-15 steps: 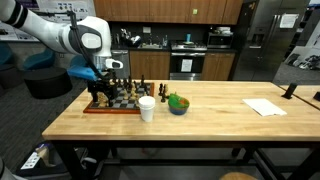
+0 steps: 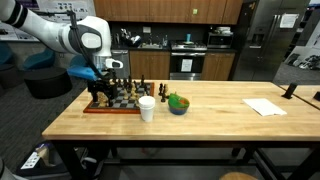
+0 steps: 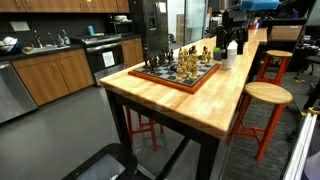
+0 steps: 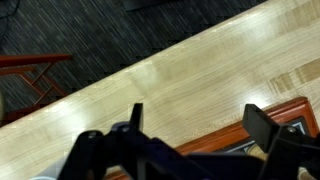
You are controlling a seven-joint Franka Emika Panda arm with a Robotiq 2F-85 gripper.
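Note:
My gripper stands open in the wrist view, with tabletop and part of the chessboard's rim visible between its fingers. A chessboard's reddish-brown rim (image 4: 300,107) shows at the lower right, partly hidden by the gripper. On the board (image 3: 165,82) stand gold chess pieces (image 3: 188,66) on one side and dark pieces (image 3: 163,58) on the other. In exterior view 1 the arm (image 2: 92,40) hangs at the left over the board's left end, covering part of it. A white cup (image 2: 147,107) is beside the board; its pale rim (image 4: 55,170) enters the wrist view's lower left corner.
A green bowl (image 2: 178,104) with coloured contents sits right of the cup. A few small pieces (image 2: 163,90) stand behind it. White paper (image 2: 264,106) lies far right. Between bowl and paper the wooden table (image 2: 222,105) is clear. Red stools (image 3: 268,95) stand beside the table.

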